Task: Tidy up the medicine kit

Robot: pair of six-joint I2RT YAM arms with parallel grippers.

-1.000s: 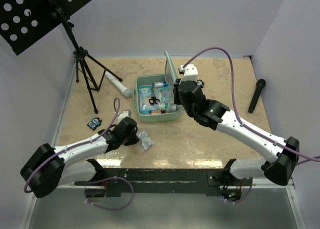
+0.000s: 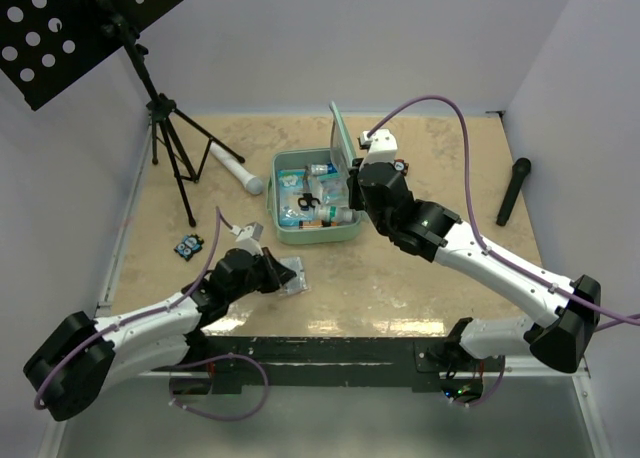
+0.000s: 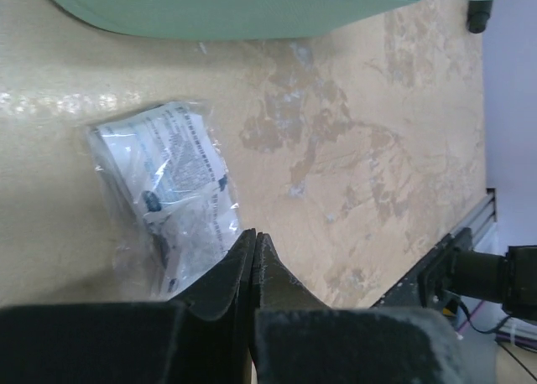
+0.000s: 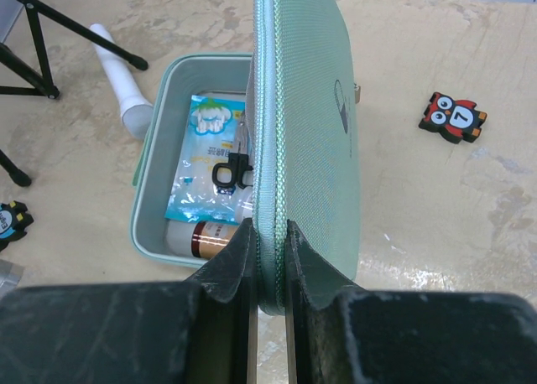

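A clear plastic bag of paper leaflets (image 3: 180, 183) lies flat on the table in front of the medicine kit. Just beside it, my left gripper is shut with nothing between its fingers, the bag lying outside them to the left in the left wrist view. The mint-green medicine kit (image 2: 318, 235) stands with its lid raised, holding a blue packet (image 4: 205, 153), black scissors (image 4: 228, 173) and a brown bottle (image 4: 210, 240). My right gripper is shut on the upright lid (image 4: 319, 132); the lid hides part of the kit in that view.
A black tripod stand (image 2: 170, 128) and a white tube (image 2: 237, 168) are left of the kit. A red owl figure (image 4: 453, 117) lies right of the lid, a blue one (image 2: 188, 246) far left. A black microphone (image 2: 513, 191) rests far right. The table's front right is clear.
My left gripper moved up to the plastic bag of leaflets, but its fingers closed next to it without catching it. The right arm holds still.
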